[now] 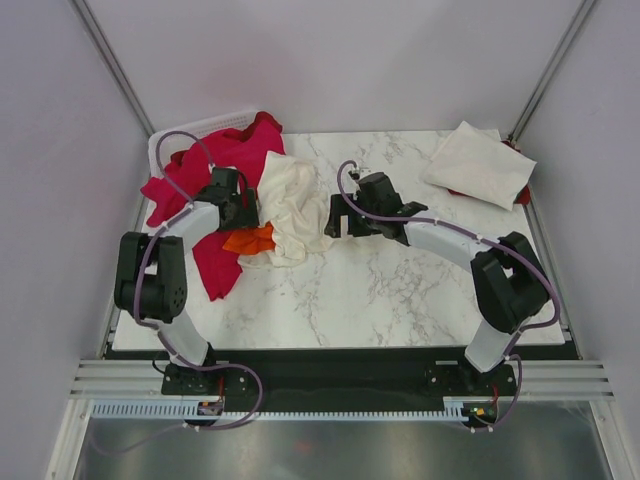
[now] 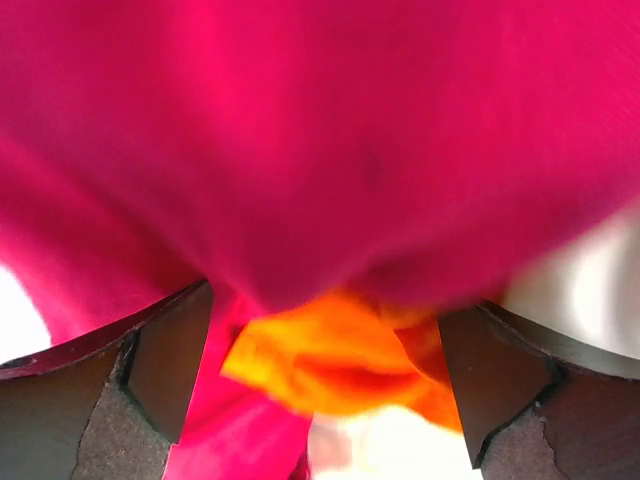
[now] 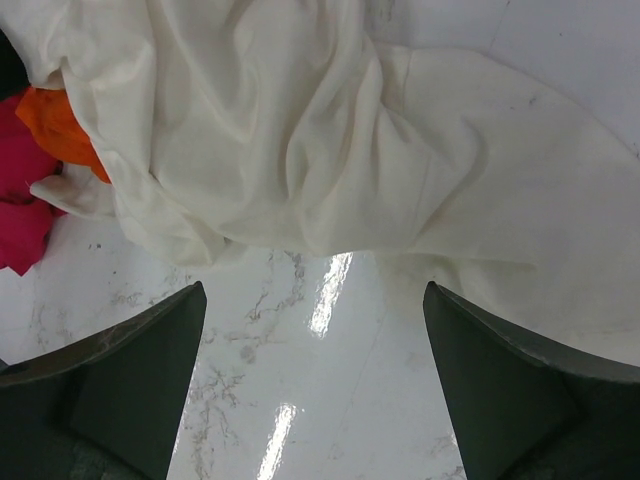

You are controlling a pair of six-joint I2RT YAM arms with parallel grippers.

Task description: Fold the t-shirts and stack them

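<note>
In the top view a crumpled red shirt [image 1: 216, 268] spills from the back-left basket onto the table, beside an orange cloth [image 1: 250, 241] and a rumpled cream shirt [image 1: 290, 210]. My left gripper is open, low over the red and orange cloth. Red fabric fills most of the left wrist view, and the orange cloth [image 2: 340, 355] shows between the fingers. My right gripper stands open at the near right edge of the cream shirt [image 3: 300, 170], with bare table and the shirt's lower edge between its fingers.
The white basket [image 1: 212, 125] stands at the back left, partly covered by red cloth. A flat white folded stack [image 1: 480, 166] lies at the back right with red cloth beneath it. The marble table [image 1: 330, 300] is bare at centre front and right.
</note>
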